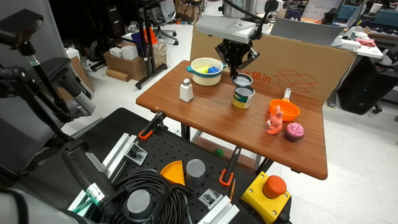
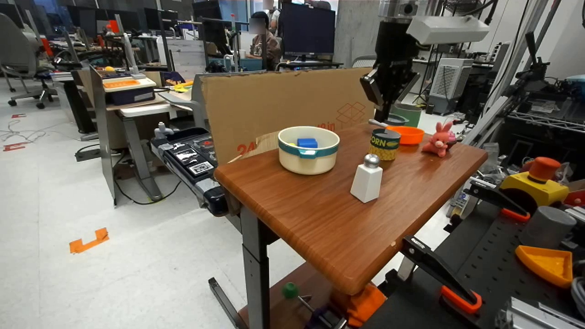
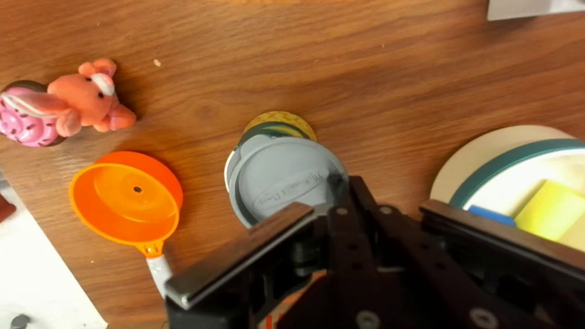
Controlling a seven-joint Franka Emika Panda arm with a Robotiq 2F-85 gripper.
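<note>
A grey round lid (image 3: 290,175) is pinched at its edge by my gripper, whose fingers are closed together in the wrist view. In exterior view 1 the lid (image 1: 242,80) hangs above and behind the corn can (image 1: 242,99), clear of its top. The can stands upright on the table, its grey inside showing. From the wrist camera the lid covers most of the can, leaving the can's yellow and green side (image 3: 279,123) visible. In exterior view 2 the can (image 2: 385,145) stands in front of my gripper (image 2: 384,116).
A cream pot (image 1: 206,72) with blue and yellow pieces stands to the can's left, near a white shaker (image 1: 186,91). An orange pan (image 1: 287,109), a pink rabbit (image 1: 275,122) and a cupcake (image 1: 294,131) sit to the right. Cardboard (image 1: 298,67) rises behind the table.
</note>
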